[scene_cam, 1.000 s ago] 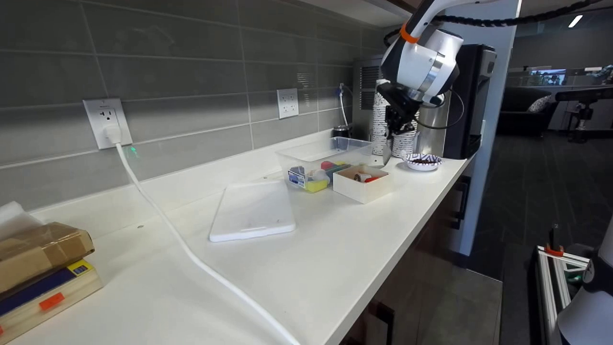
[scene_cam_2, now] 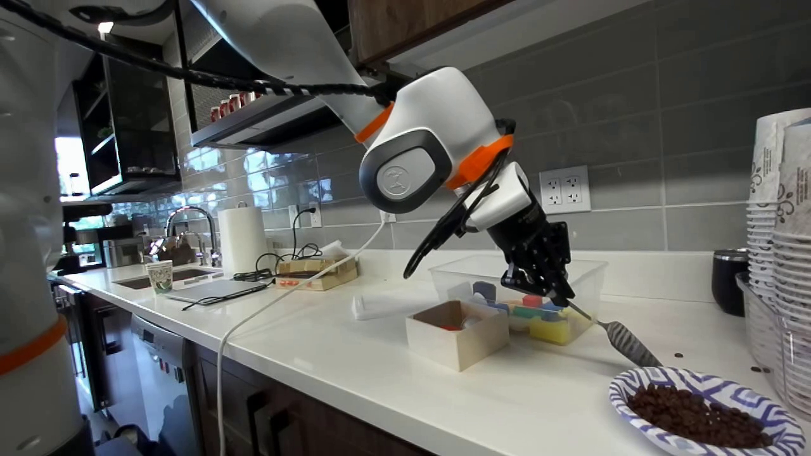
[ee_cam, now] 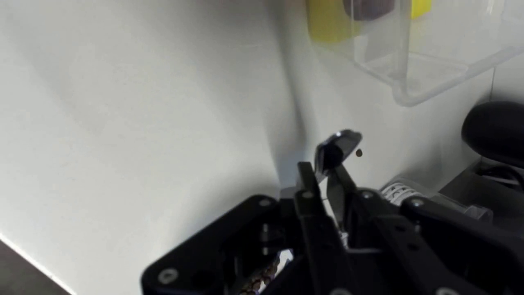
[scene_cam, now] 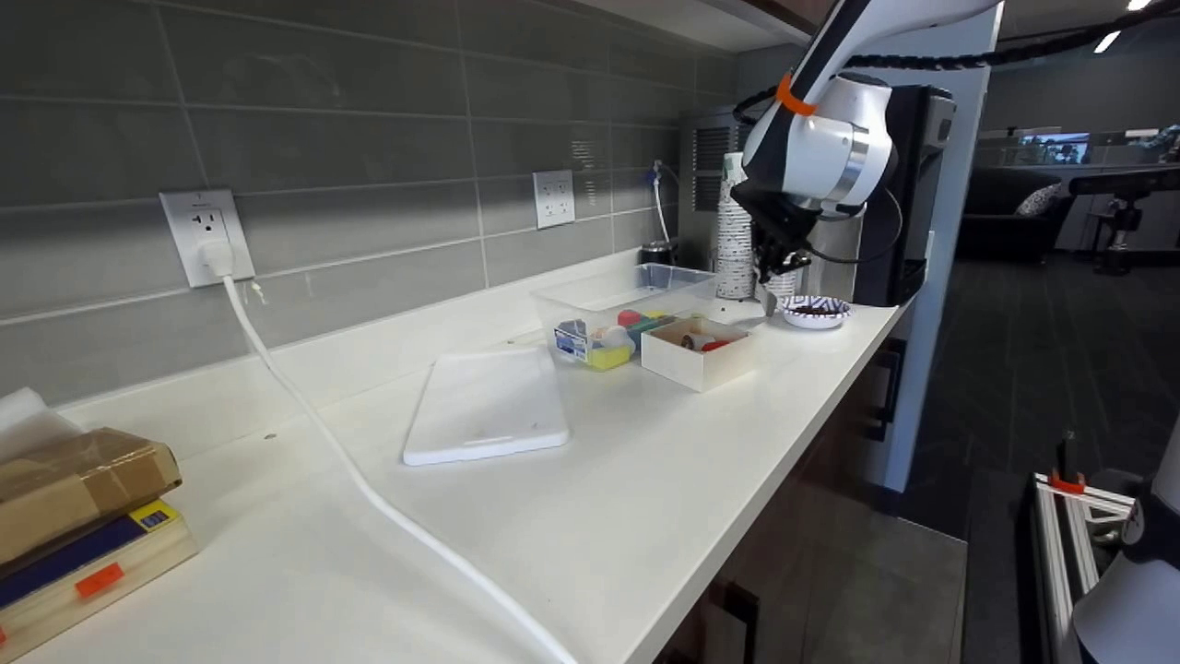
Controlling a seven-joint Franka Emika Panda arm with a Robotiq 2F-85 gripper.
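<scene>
My gripper [scene_cam_2: 564, 295] is shut on a metal cake server [scene_cam_2: 629, 343], which slants down toward the bowl in exterior view 2. The cake server's lower end appears right at the rim of a blue-and-white patterned bowl [scene_cam_2: 791, 439]; whether they touch I cannot tell. Dark brown bean-like pieces [scene_cam_2: 688, 417] lie in the bowl. In the wrist view, a shiny metal end of the cake server sticks out past the dark fingers [ee_cam: 305, 172]. From exterior view 1, the gripper [scene_cam: 764, 272] hangs left of the bowl [scene_cam: 816, 321].
A clear plastic bin [scene_cam_2: 589, 277] with coloured items and a small white box [scene_cam_2: 456, 346] stand beside the arm. Stacked paper cups [scene_cam_2: 794, 251] and a black tumbler [scene_cam_2: 730, 281] are behind the bowl. A few dark bits dot the counter [scene_cam_2: 532, 403]. The counter's front strip has a white cable lying across it.
The arm has come lower and a little to the right in exterior view 1, carrying the cake server closer to the bowl. The bowl, bin and box look unmoved.
</scene>
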